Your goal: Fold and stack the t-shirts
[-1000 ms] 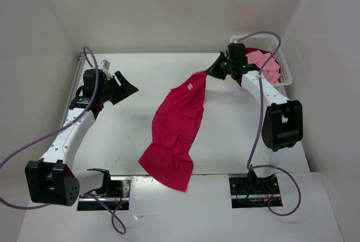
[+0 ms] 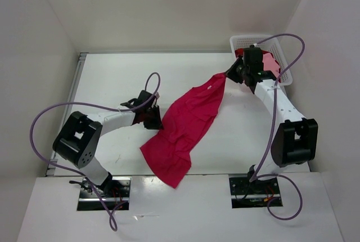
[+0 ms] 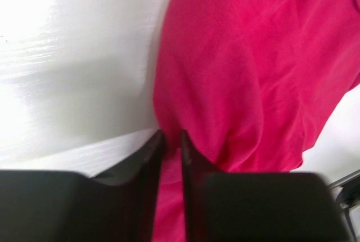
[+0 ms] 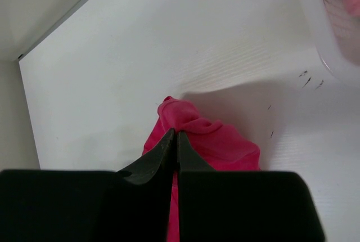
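A crimson t-shirt (image 2: 180, 135) is stretched diagonally across the white table, its lower end hanging past the front edge. Its far right corner is pinched in my right gripper (image 2: 228, 75); the right wrist view shows the gathered cloth (image 4: 211, 140) bunched at the shut fingertips. At the shirt's left edge, my left gripper (image 2: 158, 125) points down. In the left wrist view its fingers (image 3: 147, 157) are a narrow gap apart, with shirt fabric (image 3: 208, 79) showing between and beyond them; whether they grip it is unclear.
A white basket (image 2: 235, 44) with red and pink cloth (image 2: 271, 63) in it stands at the back right, close beside my right gripper. The table (image 2: 129, 73) is bare at the back left and right of the shirt.
My left gripper came from the back left to the shirt's left edge, and its fingers have narrowed. The right gripper moved right, drawing the shirt's far corner toward the basket.
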